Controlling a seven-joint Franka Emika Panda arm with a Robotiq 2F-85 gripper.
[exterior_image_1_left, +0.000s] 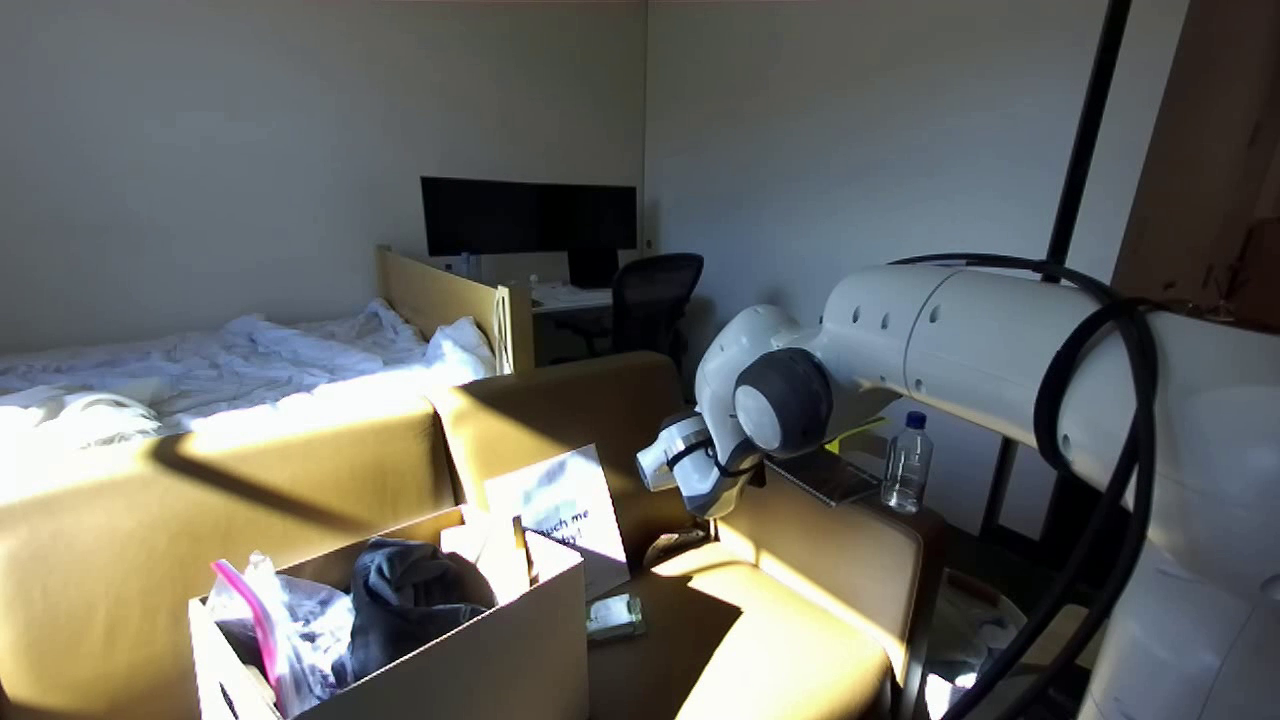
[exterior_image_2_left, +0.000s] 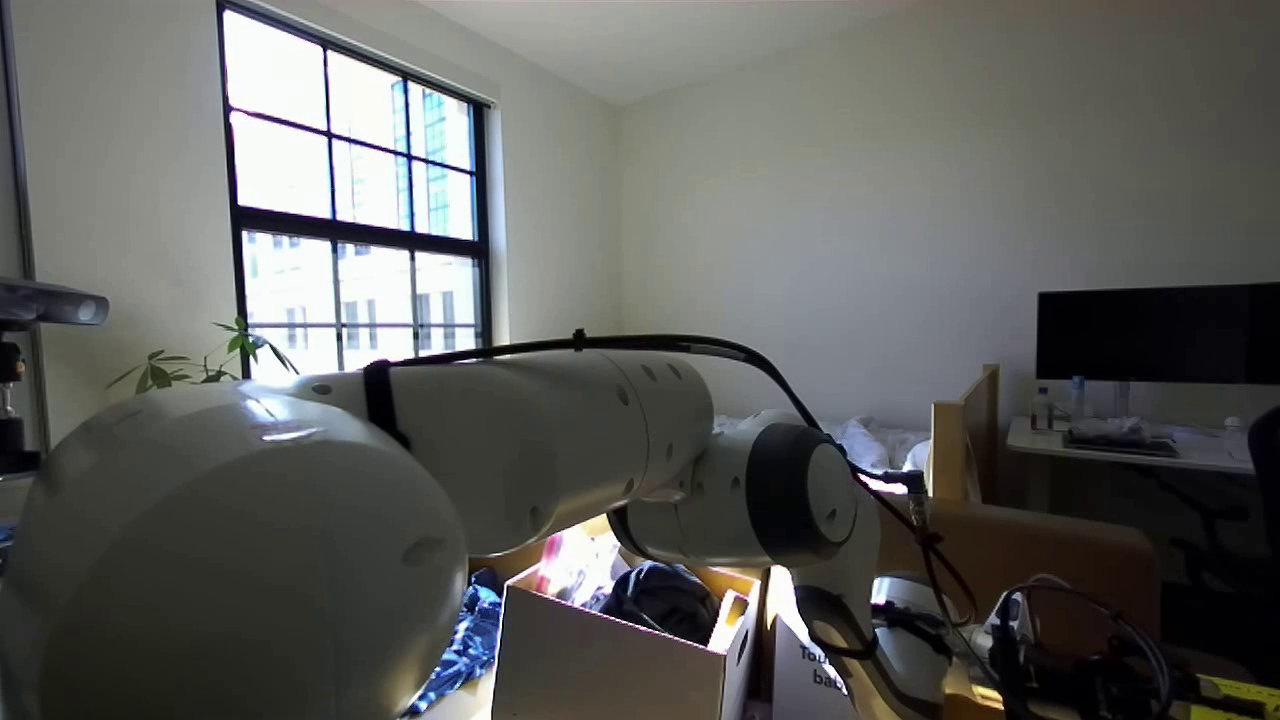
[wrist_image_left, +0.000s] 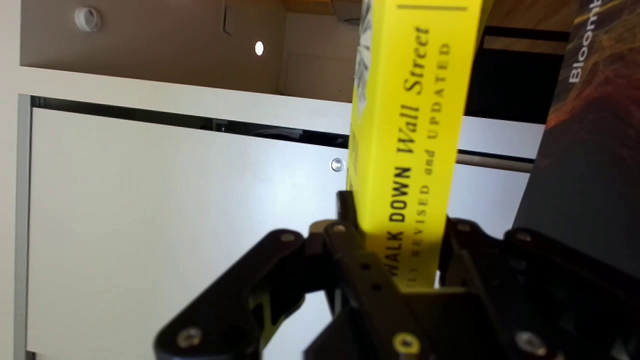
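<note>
In the wrist view my gripper is shut on a yellow book (wrist_image_left: 414, 120), one black finger on each side of it. Its spine faces the camera and reads "Walk Down Wall Street". A dark book (wrist_image_left: 576, 162) with "Bloomb" on its cover is close by on the right, apart from the fingers in this view. From exterior view 1, only a sliver of the yellow book (exterior_image_1_left: 858, 432) shows behind the wrist, over the sofa's arm; the fingers are hidden there. Exterior view 2 catches a yellow edge (exterior_image_2_left: 1242, 696) at its lower right corner.
A clear bottle (exterior_image_1_left: 908, 462) with a blue cap stands on the sofa arm beside a dark flat item (exterior_image_1_left: 828, 474). An open box (exterior_image_1_left: 504, 648) of cloth and bags sits on the sofa, near a white sign (exterior_image_1_left: 576, 492). Part of the sunlit seat (exterior_image_1_left: 768, 636) is clear.
</note>
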